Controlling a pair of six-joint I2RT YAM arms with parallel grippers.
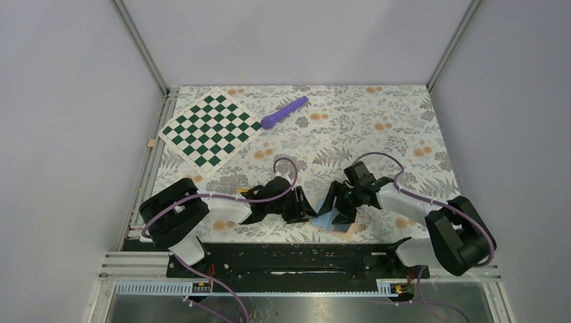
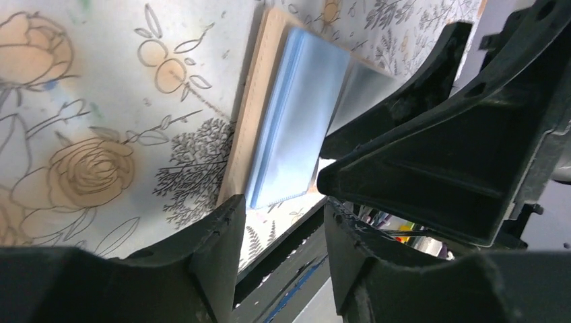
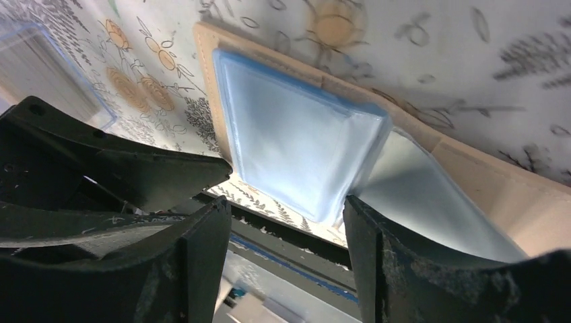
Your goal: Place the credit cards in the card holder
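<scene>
At the table's front, between both grippers, lies the pale blue card holder (image 1: 323,219) on a wooden base, seen as a light-blue slab (image 2: 303,114) in the left wrist view and (image 3: 296,134) in the right wrist view. A paler flap or second panel (image 3: 438,202) lies beside it. My left gripper (image 1: 298,208) is at its left end, fingers apart with no object visible between them. My right gripper (image 1: 340,202) is over its right part, fingers apart, tips close to the blue slab's edge. Whether any card is among these layers I cannot tell.
A green-and-white checkered board (image 1: 209,131) and a purple rod (image 1: 283,113) lie at the back. A yellow item (image 1: 240,190) is mostly hidden under my left arm. The back right of the table is clear.
</scene>
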